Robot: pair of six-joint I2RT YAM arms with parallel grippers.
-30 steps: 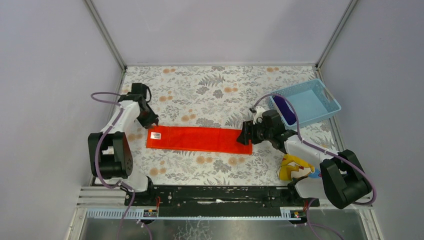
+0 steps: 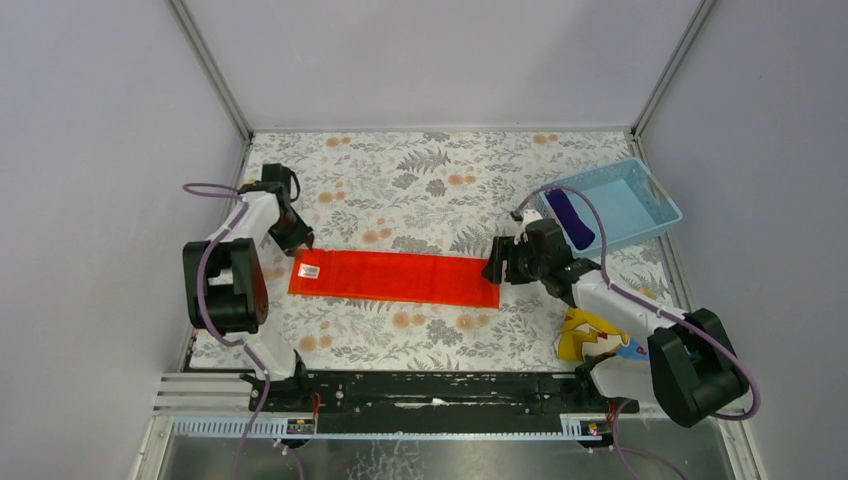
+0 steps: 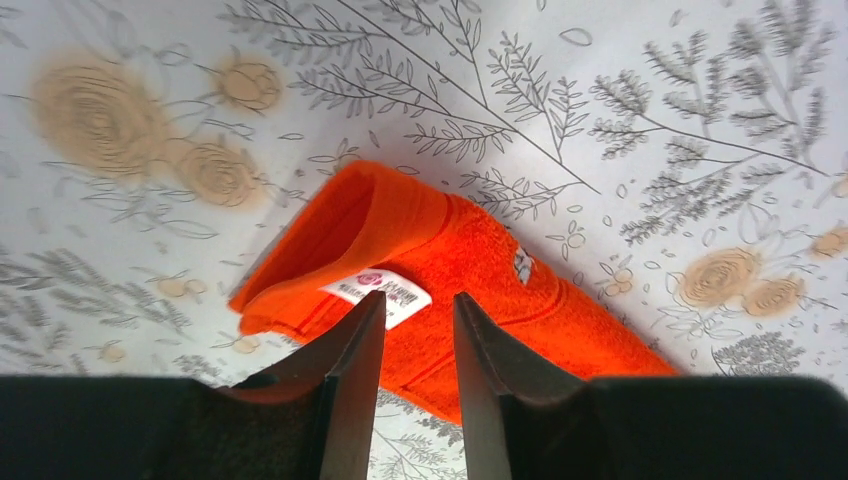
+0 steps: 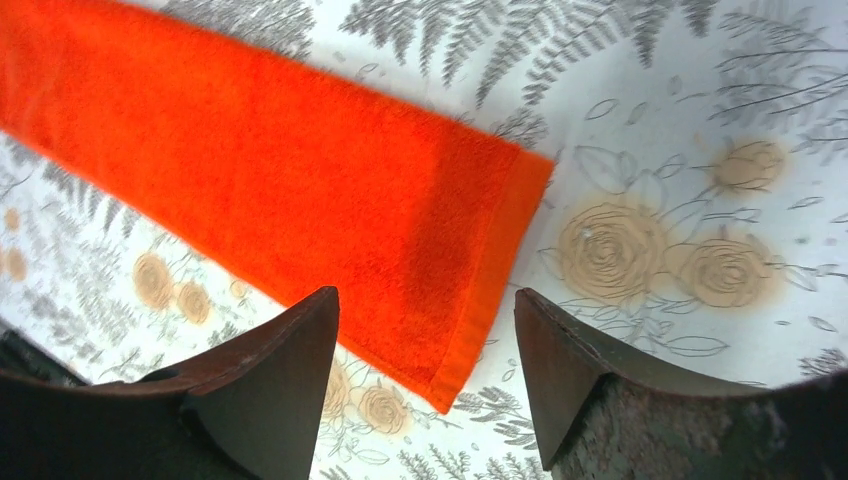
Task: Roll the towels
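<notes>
A red towel (image 2: 395,277) lies flat and long across the middle, white label at its left end. In the left wrist view that end (image 3: 400,220) has a raised, folded-over edge above the label (image 3: 390,300). My left gripper (image 2: 306,242) hovers just beyond that end, fingertips a small gap apart, nothing visibly between them. My right gripper (image 2: 496,262) is open over the towel's right end (image 4: 450,260), which shows a narrow band along its edge.
A blue basket (image 2: 620,205) at the back right holds a rolled dark purple towel (image 2: 570,215). A yellow patterned cloth (image 2: 585,330) lies at the front right. The back middle of the table is clear.
My left gripper moved slightly leftward. My right gripper has shifted slightly right. The towel sits slightly further left than a second ago.
</notes>
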